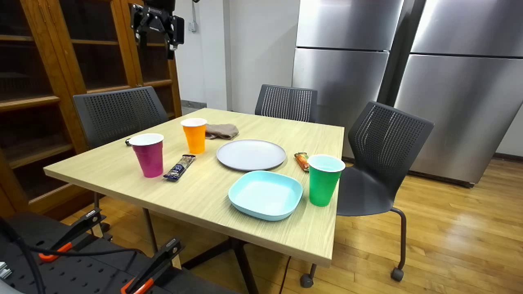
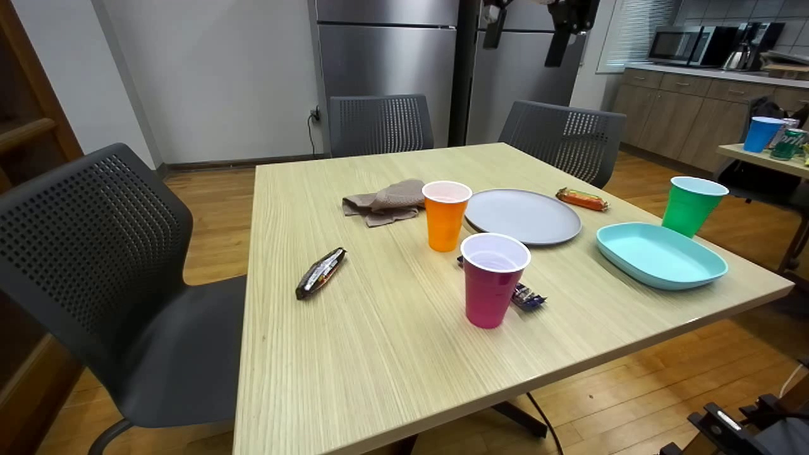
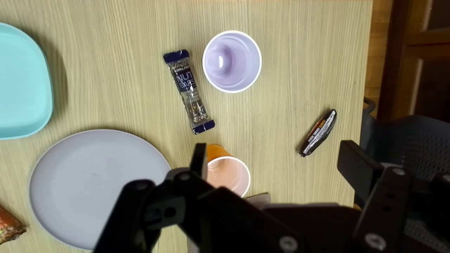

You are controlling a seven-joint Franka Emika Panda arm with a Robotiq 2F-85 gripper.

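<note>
High above the table hangs my gripper, its fingers wide apart with nothing between them. In the wrist view one finger partly covers the orange cup, which stands well below. A maroon cup stands upright near the front of the table, beside a nut bar. Farther along lies a dark-wrapped bar. The grey plate is bare, and so is the turquoise dish. A green cup stands next to that dish, near an orange-wrapped bar.
A crumpled brown cloth lies behind the orange cup. Several dark chairs, one being a chair at the right, surround the wooden table. Its near left part is clear in exterior view 2.
</note>
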